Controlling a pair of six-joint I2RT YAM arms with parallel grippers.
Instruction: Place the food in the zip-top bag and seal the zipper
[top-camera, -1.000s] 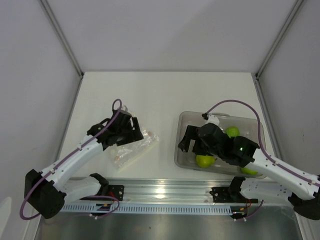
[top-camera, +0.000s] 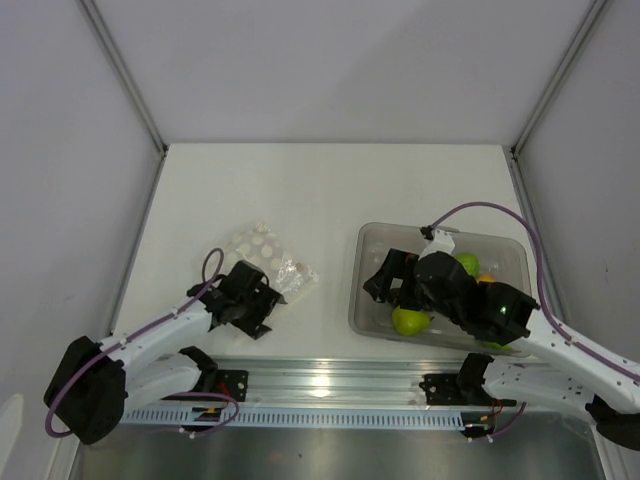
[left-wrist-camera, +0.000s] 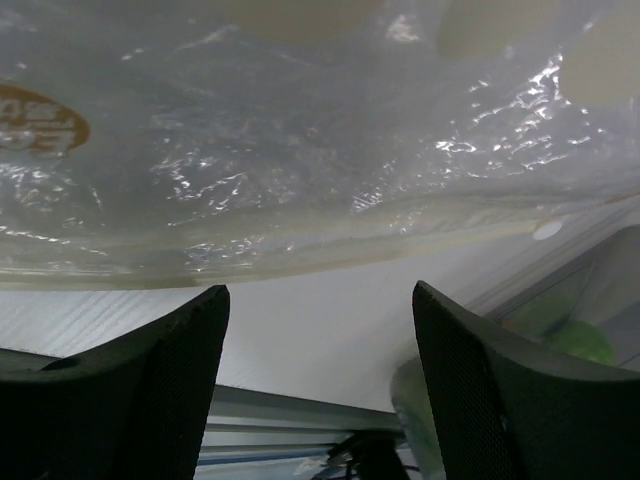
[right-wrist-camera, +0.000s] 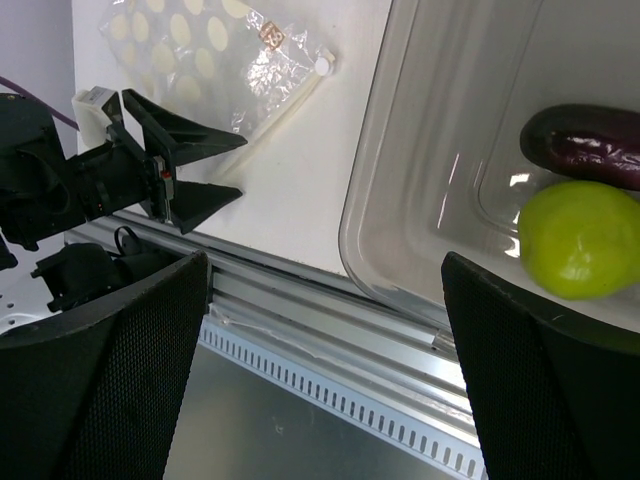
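A clear zip top bag (top-camera: 262, 248) with pale dots lies flat on the left of the white table, its zipper edge (left-wrist-camera: 330, 262) towards the front right. My left gripper (top-camera: 273, 312) stands open over that edge, its fingers apart with nothing between them; in the right wrist view its fingertips (right-wrist-camera: 232, 140) straddle the zipper's line. Over the left part of the grey bin my right gripper (top-camera: 378, 270) is open and empty. In the bin are a green, pear-like food (right-wrist-camera: 580, 240) and a dark purple eggplant (right-wrist-camera: 588, 143).
The grey bin (top-camera: 357, 290) takes up the table's right side, with more green and orange food (top-camera: 468, 263) partly hidden behind my right arm. A metal rail (top-camera: 320, 368) runs along the front edge. The back of the table is clear.
My left gripper has moved towards the front of the table, from over the bag's middle to its zipper edge. The right arm has shifted slightly to the right; the bag looks unmoved.
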